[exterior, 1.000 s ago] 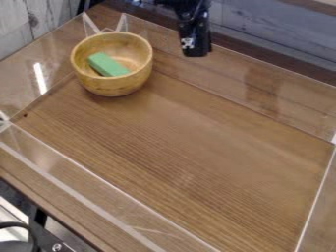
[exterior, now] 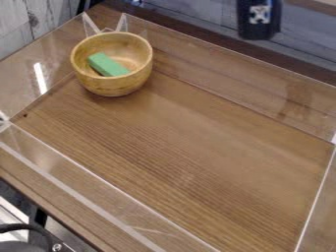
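A yellow wooden bowl [exterior: 121,87] stands at the back left of the wooden table, with a green block [exterior: 108,64] lying inside it. My gripper [exterior: 258,20] is high at the top right, away from the bowl and mostly cut off by the frame edge; its fingers are too indistinct to read.
The wooden table [exterior: 184,167] is clear in the middle, front and right. A clear rim runs along its edges, with a wall behind. A dark cable shows at the lower left corner, off the table.
My gripper has moved right and upward, away from the bowl. The bowl and the green block look unchanged.
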